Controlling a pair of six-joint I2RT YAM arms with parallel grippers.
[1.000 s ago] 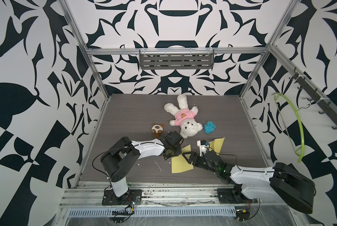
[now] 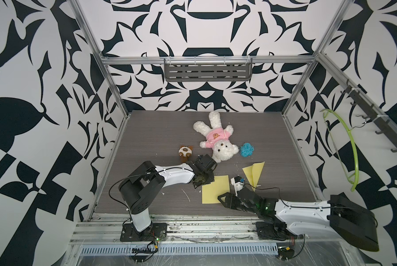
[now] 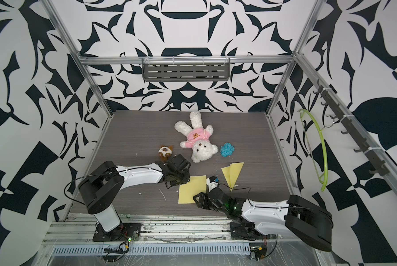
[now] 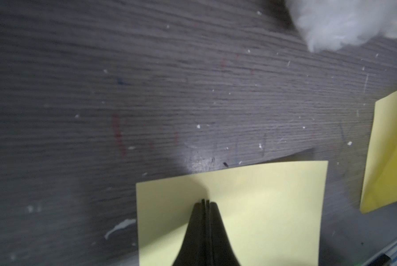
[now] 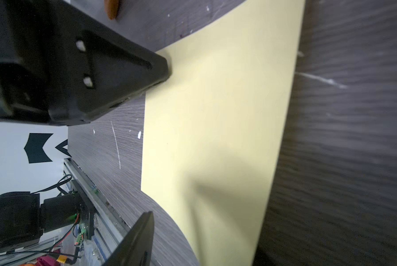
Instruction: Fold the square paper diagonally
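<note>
A square yellow paper [image 2: 211, 190] lies on the dark table, open, its edges slightly curved in the right wrist view. My left gripper is shut, fingertips over the paper near its far-left part, with nothing seen between them. My right gripper [image 2: 222, 199] is at the paper's near-right part. In the right wrist view its two fingers stand apart over the paper, with nothing seen held. To the right lies another yellow paper [image 3: 233, 173], folded.
A white bear in pink [image 2: 218, 137] lies behind the paper, with a small brown toy [image 2: 185, 153] to its left and a blue fuzzy object [image 2: 247, 149] to its right. The table's back corners are clear.
My right gripper has moved toward the near edge. The square paper's far-right corner, formerly lifted near that gripper, now lies open. My left arm stays put.
</note>
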